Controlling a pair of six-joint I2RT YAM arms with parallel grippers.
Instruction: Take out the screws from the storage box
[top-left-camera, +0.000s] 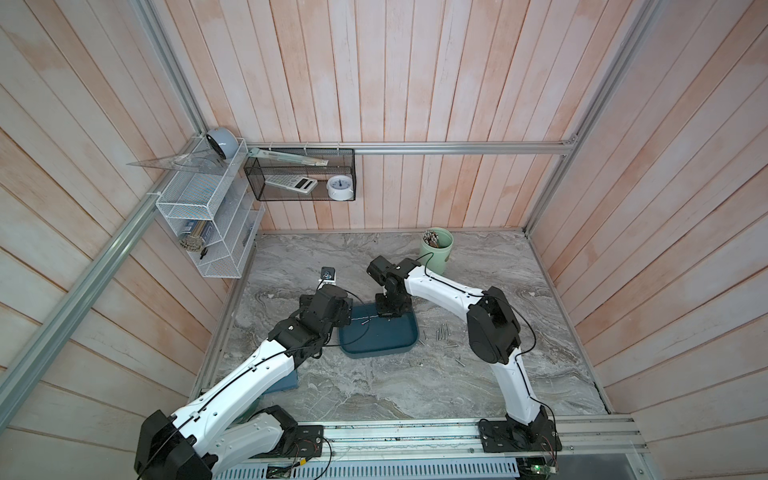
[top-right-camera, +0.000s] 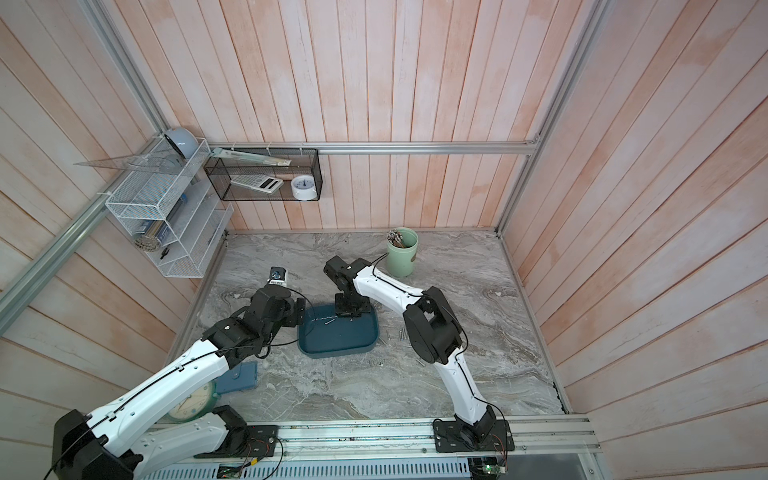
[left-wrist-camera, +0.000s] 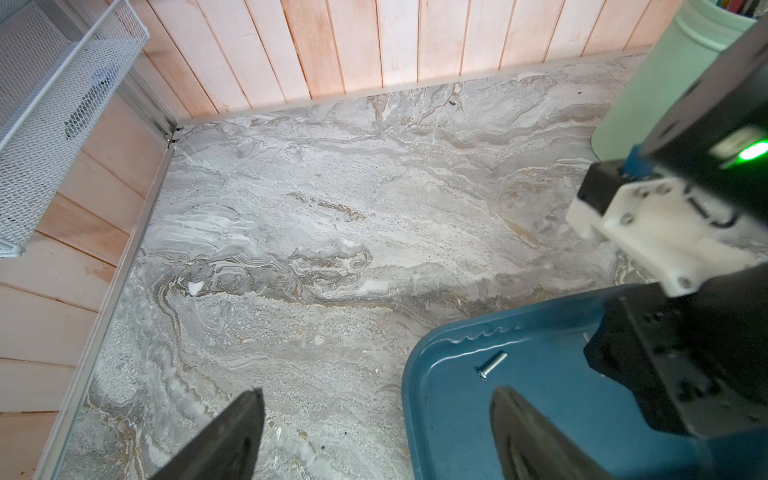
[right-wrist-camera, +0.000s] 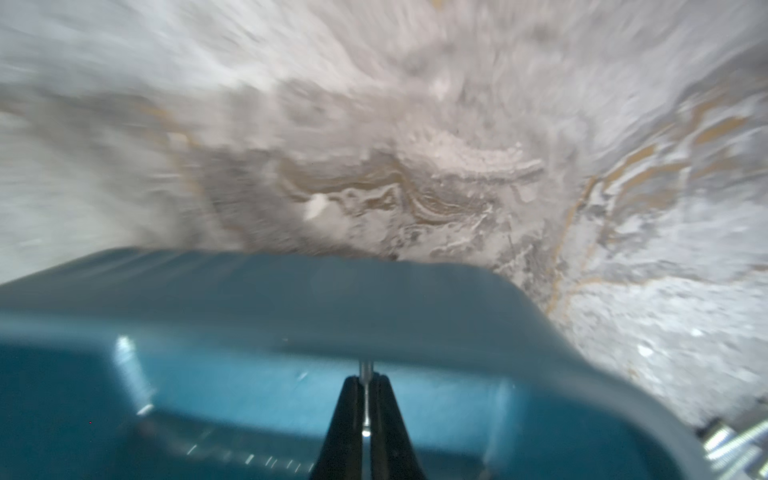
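Note:
The blue storage box (top-left-camera: 378, 352) stands on the table. My right gripper is low over the box, its narrow black fingertips shut on a thin silver screw (right-wrist-camera: 366, 370) that shows between and above them. Another screw (left-wrist-camera: 493, 364) lies on the box floor near its back left corner in the left wrist view, and one (right-wrist-camera: 132, 374) shows at left in the right wrist view. My left gripper hangs open and empty, left of the box and partly over its left edge.
Several screws (top-left-camera: 443, 330) lie on the table just right of the box. Behind it is a green pot (top-left-camera: 437, 254). A blue flat item (top-right-camera: 237, 377) lies by the left arm. The table's right side is clear.

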